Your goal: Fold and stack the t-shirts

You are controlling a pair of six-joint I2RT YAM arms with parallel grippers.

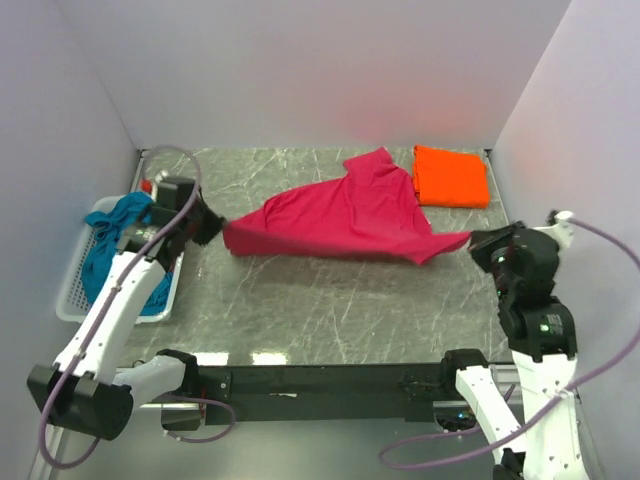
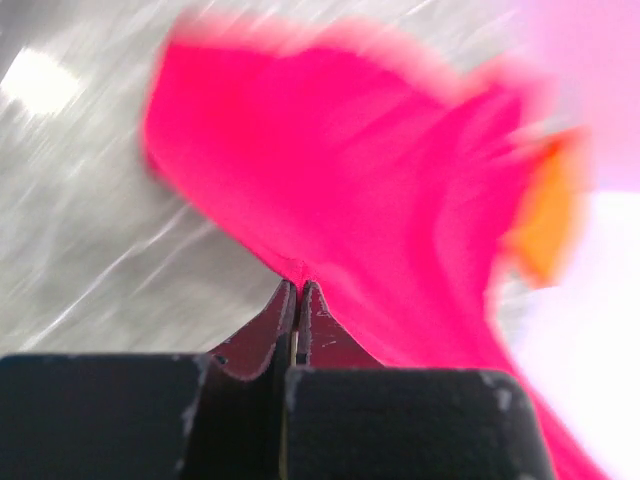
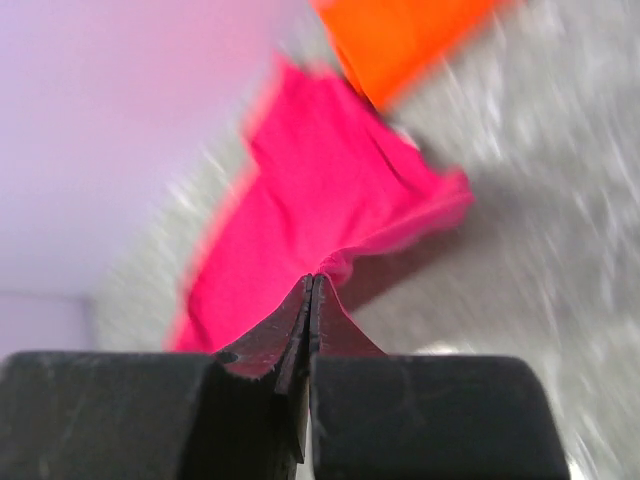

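A red t-shirt point(image 1: 330, 210) lies on the marble table, its near edge lifted and folded toward the back between both grippers. My left gripper point(image 1: 215, 225) is shut on one end of that edge; in the left wrist view the cloth point(image 2: 330, 170) runs into its fingertips point(image 2: 298, 290). My right gripper point(image 1: 477, 242) is shut on the other end, with cloth at its fingertips point(image 3: 318, 282) in the right wrist view. An orange folded shirt point(image 1: 450, 178) lies at the back right.
A white basket point(image 1: 72, 290) with blue cloth point(image 1: 115, 240) stands at the left. Walls bound the back and sides. The front of the table point(image 1: 320, 320) is bare.
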